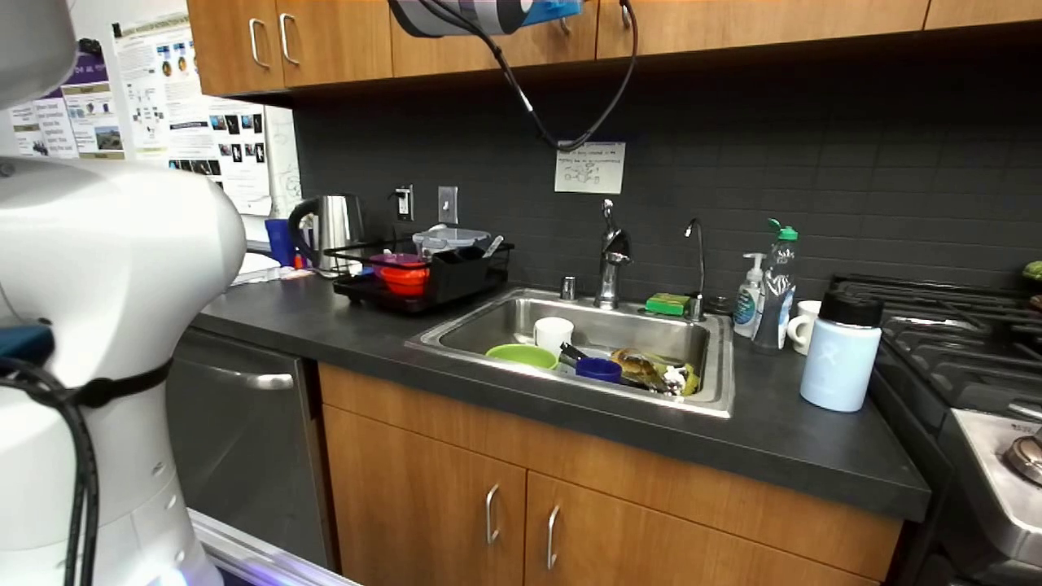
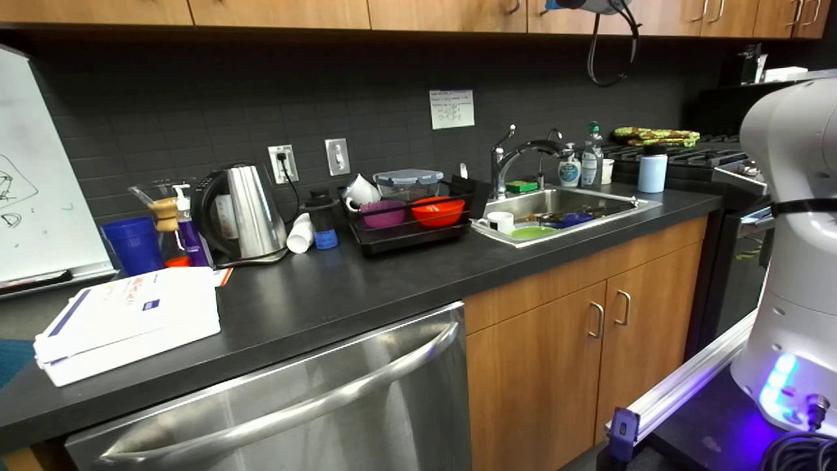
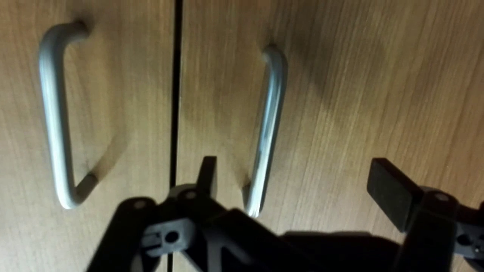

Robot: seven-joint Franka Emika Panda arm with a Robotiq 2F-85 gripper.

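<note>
In the wrist view my gripper stands open in front of wooden cabinet doors, its dark fingers (image 3: 207, 176) wide apart with nothing held. A metal bar handle (image 3: 270, 131) on the right door runs up and down, slightly slanted. Its lower end appears between the two fingers, nearer the left one; whether it lies within their depth I cannot tell. A second handle (image 3: 55, 113) is on the left door (image 3: 131, 217), left of the dark seam. In exterior view 1 the arm's end (image 1: 479, 15) hangs by the upper cabinets (image 1: 762, 24), the fingers out of frame.
Below is a counter with a sink (image 1: 718, 391) holding dishes, a faucet (image 1: 610, 259), and a dish rack (image 1: 459, 278). Soap bottles (image 1: 778, 293) and a light-blue flask (image 1: 840, 361) stand right of the sink. A cable loop (image 1: 586, 137) dangles under the arm.
</note>
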